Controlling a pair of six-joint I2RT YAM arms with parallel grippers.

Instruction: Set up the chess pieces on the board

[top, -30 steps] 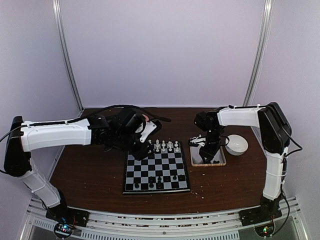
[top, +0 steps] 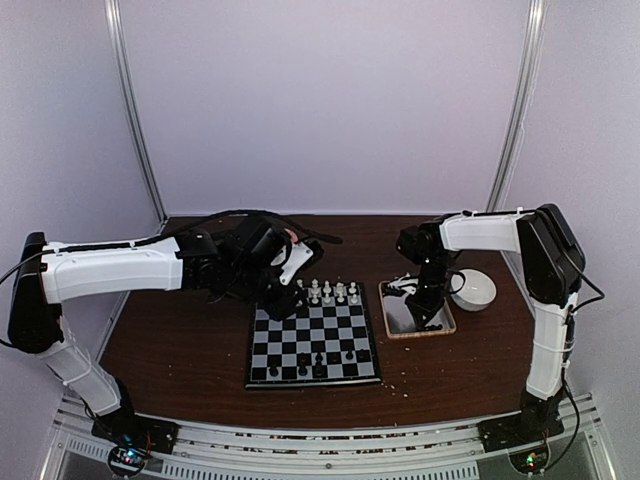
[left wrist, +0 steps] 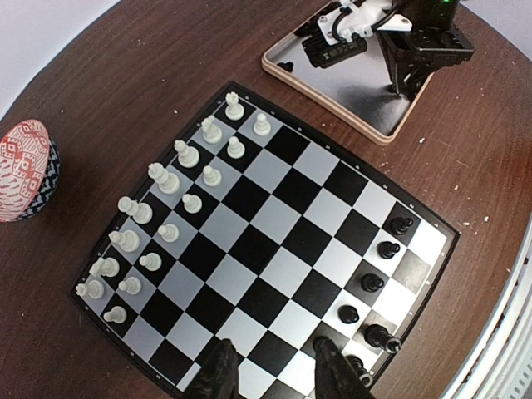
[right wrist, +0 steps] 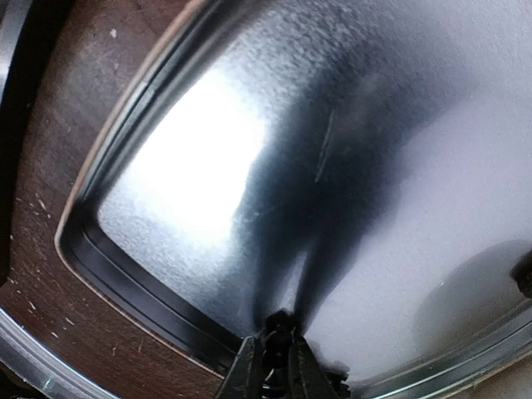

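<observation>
On the chessboard, white pieces stand in two rows along one side. Opposite them are several black pieces, some close to my left gripper's fingers. My left gripper is open above the board, with no piece held. Low in the tray, my right gripper is shut on a black piece, whose type I cannot tell. Another dark piece lies close beside it, and a further one shows at the right edge of the right wrist view.
Right of the tray stands a white bowl. A red-patterned bowl lies beyond the white side of the board. The dark table is clear to the board's left, and the tray's raised rim surrounds my right gripper.
Over the last second, my right arm and the tray have shifted slightly rightward and toward the table's front. The left arm and the pieces on the board look unchanged.
</observation>
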